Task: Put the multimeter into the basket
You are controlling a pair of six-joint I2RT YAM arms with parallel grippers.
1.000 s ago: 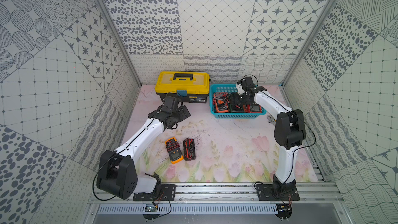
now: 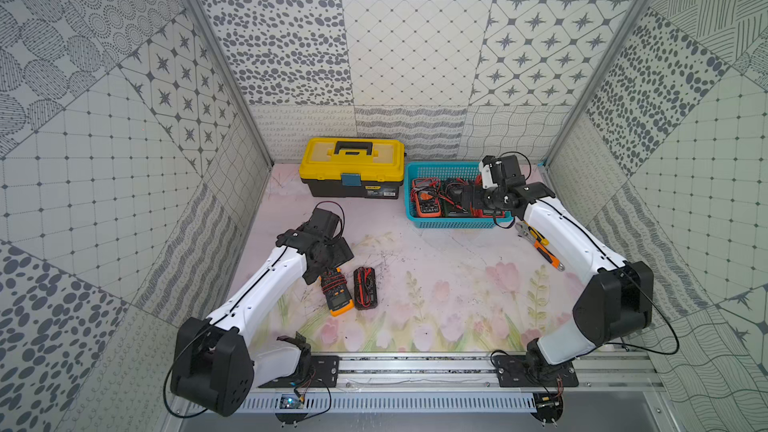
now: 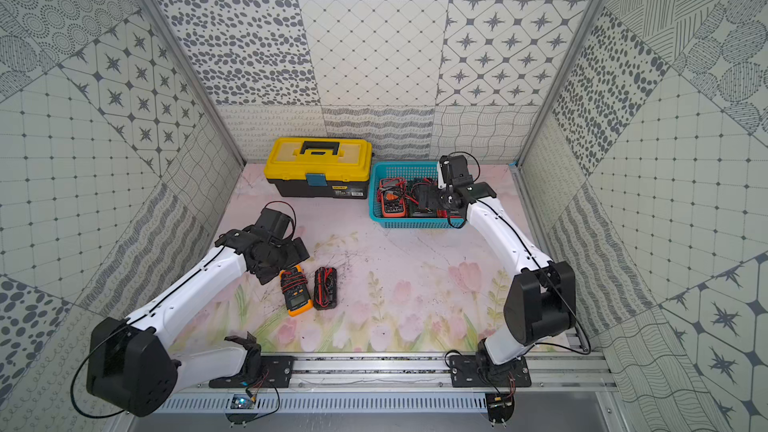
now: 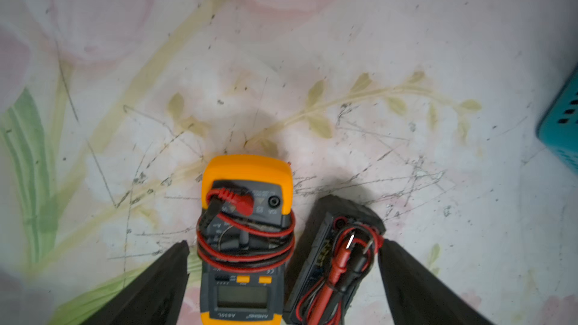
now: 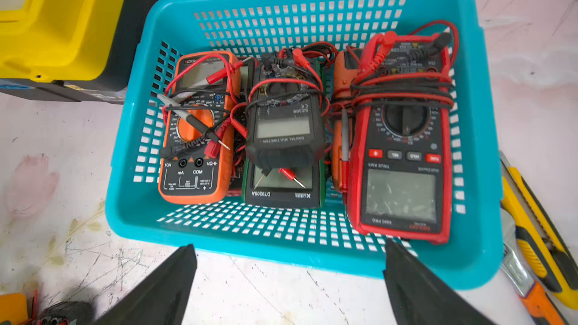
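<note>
Two multimeters lie side by side on the table's left half: an orange-and-dark one (image 4: 243, 292) wrapped in red leads, and a black one (image 4: 307, 252) with red and black probes on top. My left gripper is open above them, its fingers apart and holding nothing. In the top left view it hangs just behind the orange multimeter (image 2: 339, 301), covering part of its far end. The blue basket (image 5: 289, 252) holds several multimeters, among them a red one (image 5: 402, 195) on the right. Over the basket's front side my right gripper stands open and empty.
A yellow-and-black toolbox (image 2: 352, 161) stands left of the basket against the back wall. An adjustable wrench (image 5: 523, 273) and a yellow cutter (image 5: 536, 234) lie to the basket's right. The table's middle and front right are clear.
My left gripper has come forward and left, from behind the two multimeters to the orange one's far end. The right arm has swung right and forward, uncovering the tools beside the basket.
</note>
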